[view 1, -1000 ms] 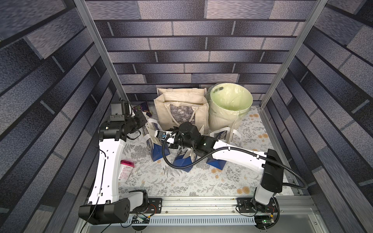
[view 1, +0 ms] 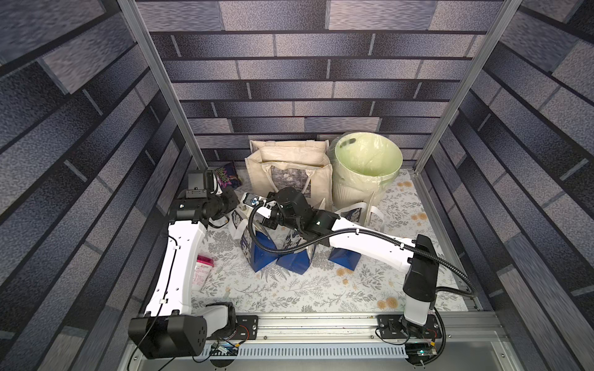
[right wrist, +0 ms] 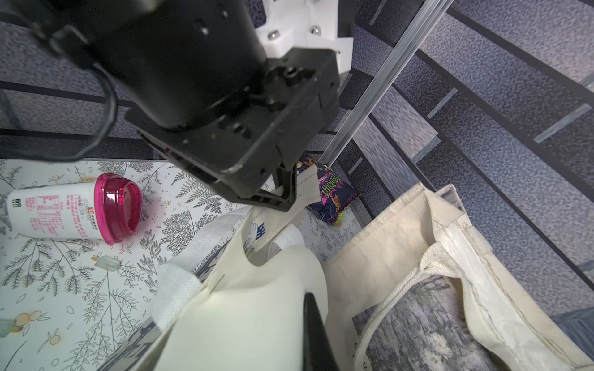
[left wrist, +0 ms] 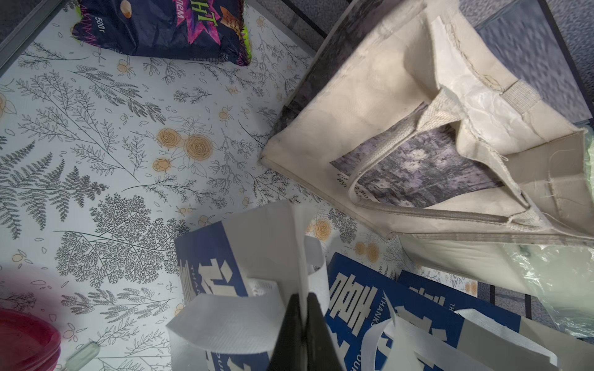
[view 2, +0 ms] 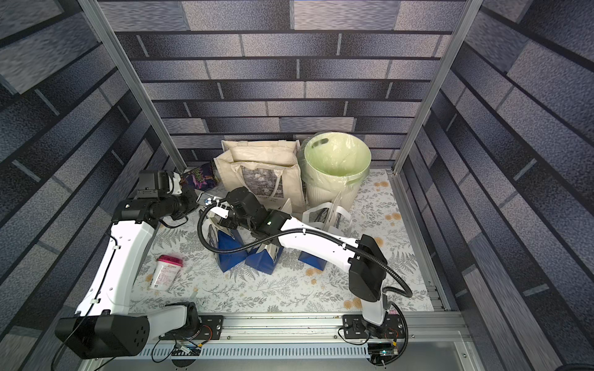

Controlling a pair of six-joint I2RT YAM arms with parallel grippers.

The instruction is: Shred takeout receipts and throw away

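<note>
Several blue-and-white paper takeout bags [view 1: 256, 253] stand upright at the middle of the table, with white handles. My left gripper is shut over the leftmost bag; a thin pale strip of paper stands at its fingertips, and I cannot tell if it is held. In the right wrist view the left gripper is seen shut at that bag's top flap. My right gripper, mostly hidden in the top views, is at the same bag, its dark finger [right wrist: 315, 327] behind cream paper; what lies between its fingers is hidden. The green lined bin [view 2: 337, 173] stands at the back right.
A cream tote bag [view 1: 287, 154] stands at the back beside the bin. A dark snack packet [left wrist: 161, 24] lies at the back left, and a cup with pink lid [view 2: 167, 272] lies at the front left. Table space at the right is clear.
Both arms have shifted: the left toward the right, the right slightly up and leftward. The leftmost bag has moved a little right and toward the front.
</note>
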